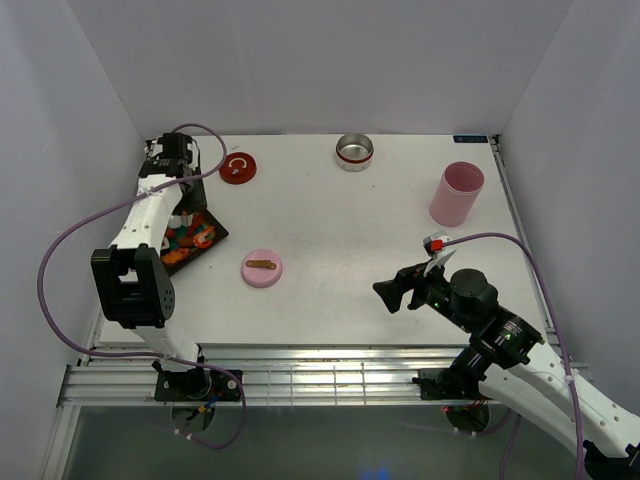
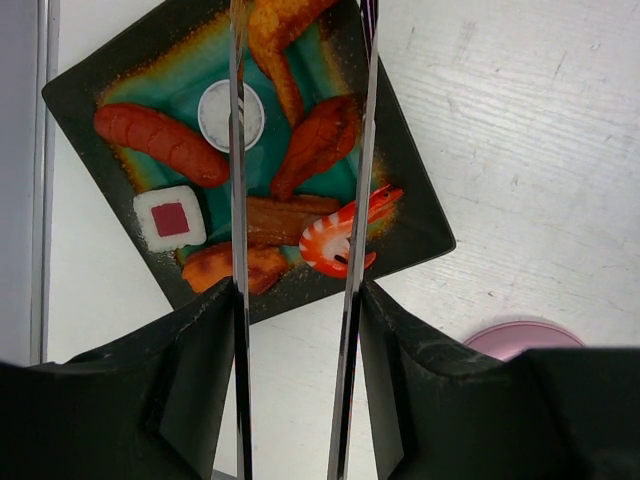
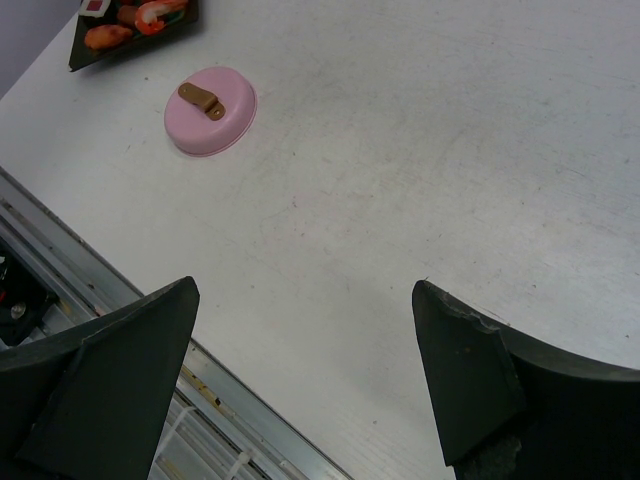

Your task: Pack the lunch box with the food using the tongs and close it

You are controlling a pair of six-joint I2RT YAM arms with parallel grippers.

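Note:
A dark square tray (image 2: 415, 225) of food sits at the table's left, holding sausage (image 2: 160, 142), chicken pieces (image 2: 317, 140), shrimp (image 2: 325, 240), a white block with red top (image 2: 168, 219) and a small white dish (image 2: 216, 115). My left gripper is over it, part open, long fingers spanning the middle; nothing is clearly held. A pink disc with a brown handle (image 3: 210, 110) lies right of the tray. My right gripper stands open and empty over the front right.
A red-brown disc (image 1: 238, 168) lies behind the tray, a steel bowl (image 1: 354, 150) at the back, a pink cup (image 1: 458, 195) at the right. The table's middle is clear.

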